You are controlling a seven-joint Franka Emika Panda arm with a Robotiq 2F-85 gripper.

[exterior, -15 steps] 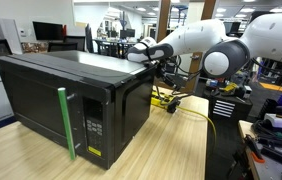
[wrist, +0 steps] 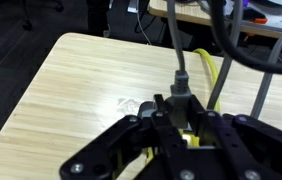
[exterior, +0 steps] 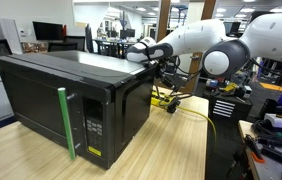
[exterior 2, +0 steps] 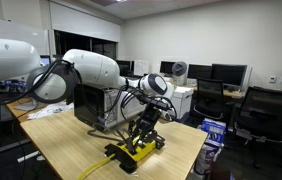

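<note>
My gripper appears at the lower middle of the wrist view, its dark linkage filling the bottom edge. It is shut on a small dark object [wrist: 181, 88], whose kind I cannot make out. A grey cord-like strip [wrist: 177, 45] runs down to that spot from above. Under the gripper, yellow shows on the table; in exterior view 2 a yellow item [exterior 2: 133, 156] lies there with black parts around it. The fingertips are too small to separate from the dark parts in both exterior views.
A large black microwave [exterior: 76, 105] with a green strip [exterior: 66, 123] stands on the wooden table [exterior: 176, 150]. A yellow cable [exterior: 205, 119] hangs over the table's edge. In exterior view 2, the table's right part [exterior 2: 181, 148] is clear; chairs [exterior 2: 262, 112] stand behind.
The arm shows hardly any shift in exterior view 1. The microwave and the yellow cable have stayed in place.
</note>
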